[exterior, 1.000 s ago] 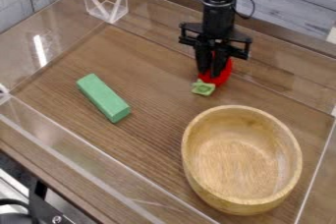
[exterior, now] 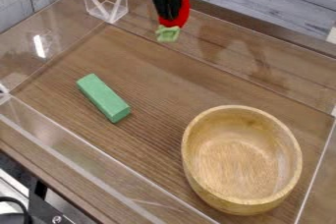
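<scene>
My gripper (exterior: 168, 10), black, is at the top centre over the back of the table, shut on a red object (exterior: 179, 15) with a small pale green part (exterior: 168, 34) hanging below it. Much of the red object is hidden behind the fingers.
A green block (exterior: 102, 97) lies at the left front of the wooden table (exterior: 157, 81). A large tan bowl (exterior: 241, 159) sits at the front right. A clear plastic holder (exterior: 105, 2) stands at the back left. The middle of the table is clear.
My gripper has moved back and to the left, up the view, carrying the red object with it. The bowl and green block have not moved.
</scene>
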